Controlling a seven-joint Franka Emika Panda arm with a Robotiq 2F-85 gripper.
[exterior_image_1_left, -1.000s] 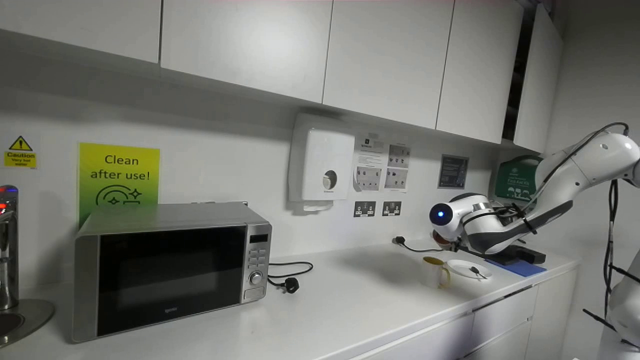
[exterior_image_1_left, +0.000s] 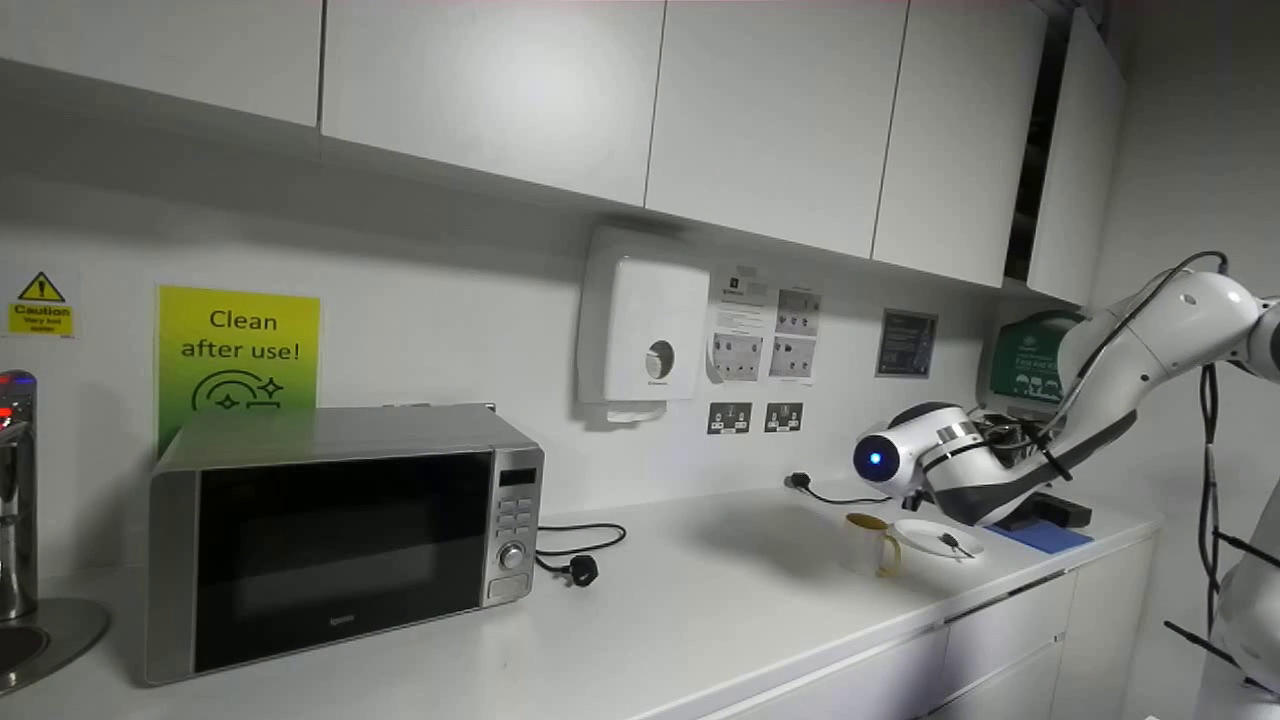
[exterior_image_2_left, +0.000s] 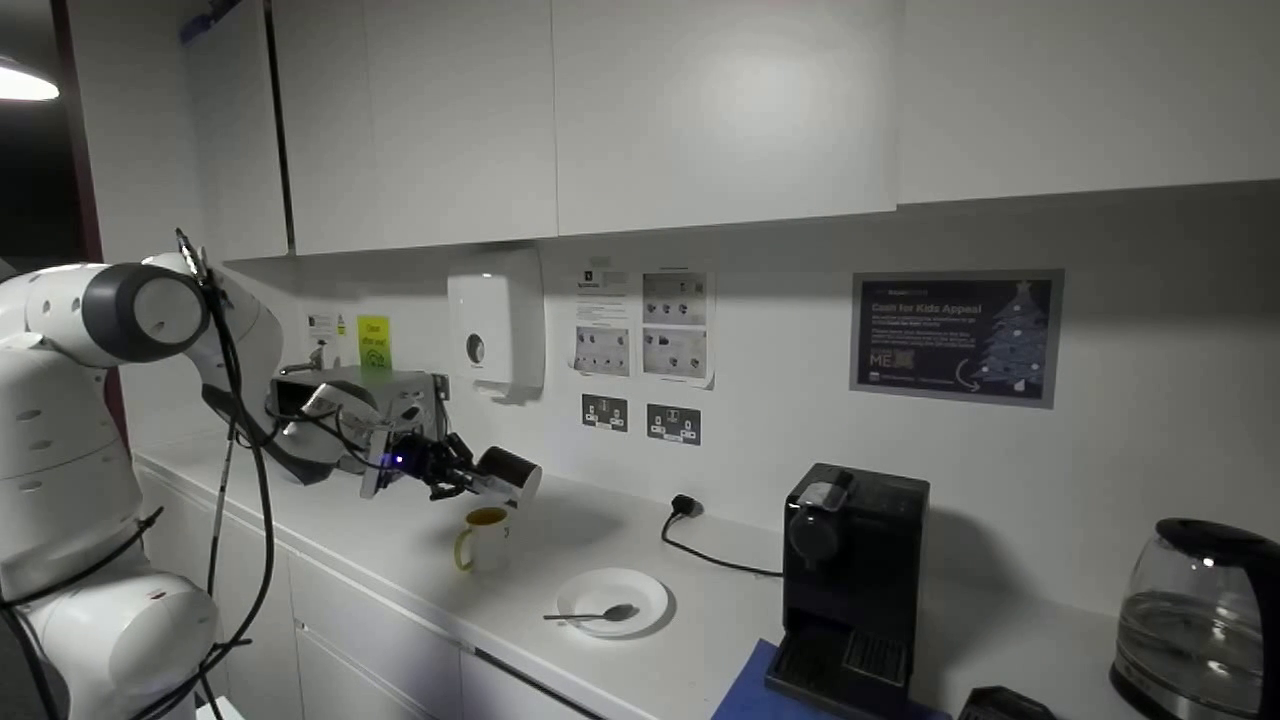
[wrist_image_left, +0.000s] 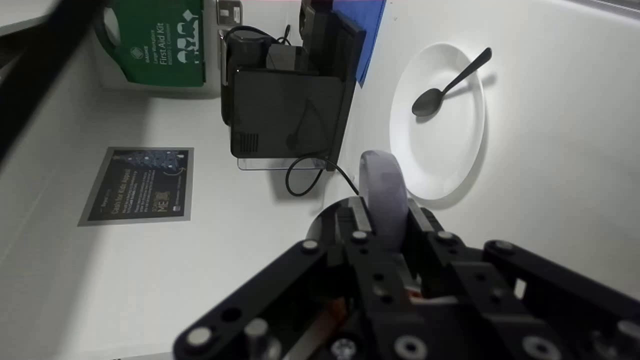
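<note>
In the wrist view my gripper is shut on the pale, curved handle (wrist_image_left: 384, 180) of a mug, whose body is mostly hidden behind the fingers. Exterior view 2 has this held mug (exterior_image_2_left: 510, 470) tipped well over on its side, dark on one part and pale on another, above the counter. Just below it, an upright white mug with a yellow inside and handle (exterior_image_2_left: 488, 546) stands on the counter, apart from the held one. To its right lies a white plate (exterior_image_2_left: 582, 590) with a dark spoon (exterior_image_2_left: 618, 613) across it.
A black coffee machine (exterior_image_2_left: 852, 576) stands on a blue mat (exterior_image_2_left: 746, 686), with a glass kettle (exterior_image_2_left: 1188, 612) farther right. The microwave (exterior_image_1_left: 348, 540) is at the other end. Between microwave and yellow mug the counter (exterior_image_1_left: 696, 588) is mostly clear. Cupboards hang overhead.
My wrist has dipped and shifted slightly left in exterior view 1. The reddish-brown mug part that showed beneath it is now hidden there. The yellow mug and plate have not moved.
</note>
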